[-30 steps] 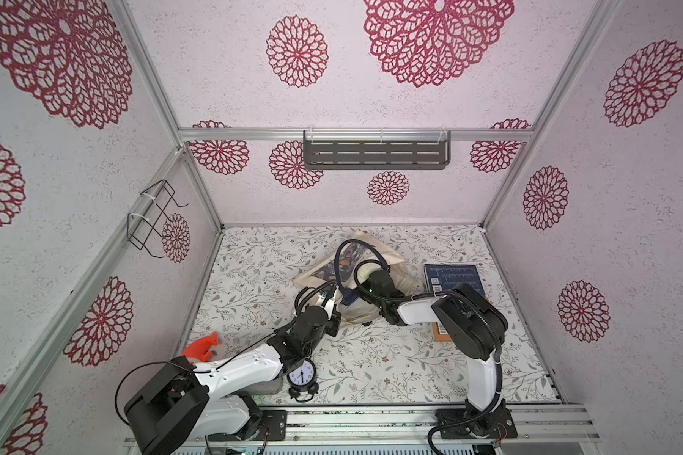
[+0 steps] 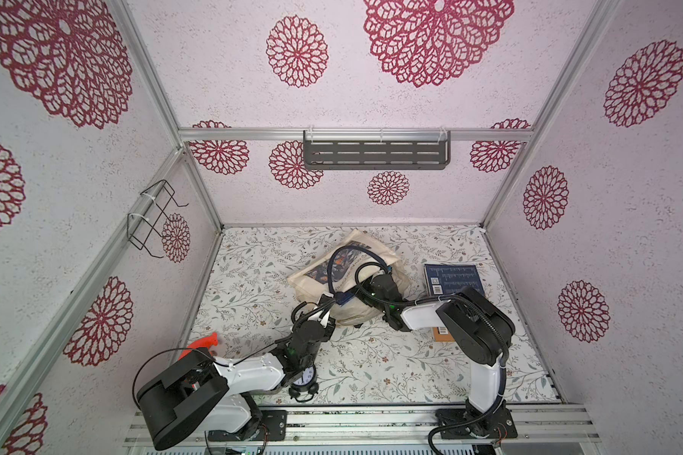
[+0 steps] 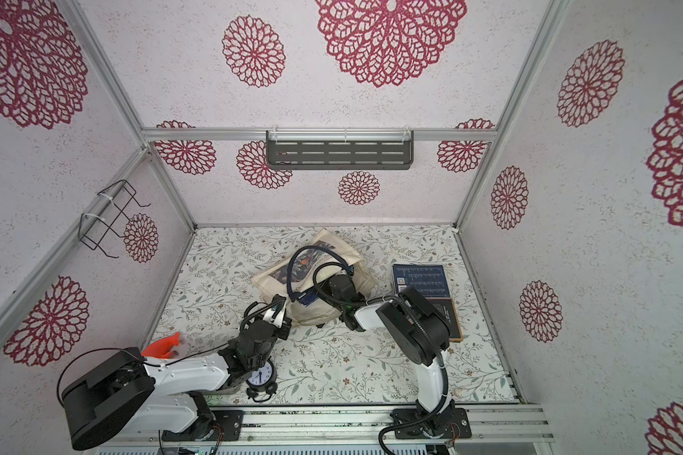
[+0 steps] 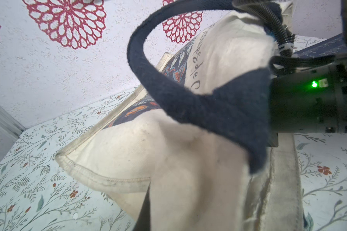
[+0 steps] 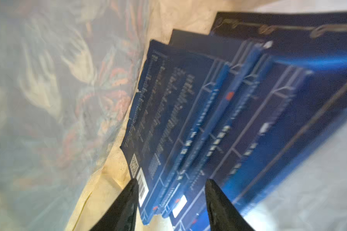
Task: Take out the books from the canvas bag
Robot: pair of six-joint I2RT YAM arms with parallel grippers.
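The cream canvas bag [image 2: 307, 282] lies on its side in the middle, its dark strap [image 4: 142, 61] arched over it. My left gripper [image 2: 328, 305] is at the bag's near left edge, shut; what its fingers touch is unclear in the left wrist view, where bag fabric and strap fill the middle. My right gripper reaches into the bag, fingers apart, over a row of several blue books [image 5: 173, 115] inside. Their spines show in the right wrist view; the fingertips are near the lower ends, with nothing clearly held.
Books [image 3: 421, 279] lie on the table to the right. An alarm clock [image 3: 259, 375] and an orange object [image 3: 161, 345] sit at the front left, near the left arm. The back corners of the table [image 2: 243, 250] are clear.
My left gripper has moved a little left, and the bag's left edge and strap have shifted left with it. The right gripper and arm have shifted slightly toward the front right.
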